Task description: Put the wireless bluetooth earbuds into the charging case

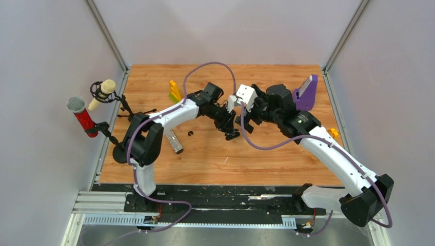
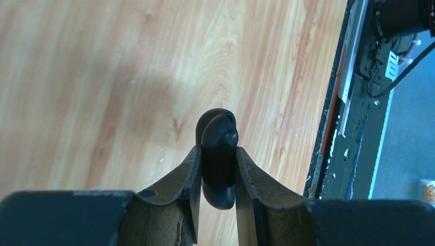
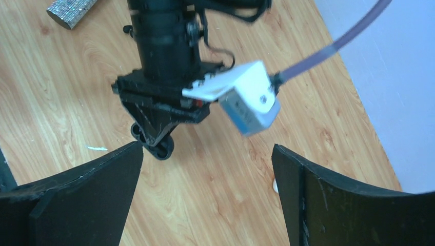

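My left gripper is shut on a small glossy black object (image 2: 218, 182), which looks like the earbuds' case, held upright over the wood tabletop (image 2: 128, 87); in the top view it is near the table's middle. My right gripper stands open above and to the right of the left one, nothing between its fingers. Its wrist view shows the black case (image 3: 161, 147) beneath the left gripper's housing. Tiny black pieces (image 1: 190, 133), possibly earbuds, lie left of it. A white object (image 3: 275, 185) is partly hidden behind a right finger.
A silver cylinder (image 1: 174, 142) and yellow block (image 1: 174, 89) lie on the left, near the microphone stands (image 1: 121, 151). A purple holder (image 1: 305, 96) and yellow object (image 1: 333, 133) sit at right. The front of the table is mostly clear.
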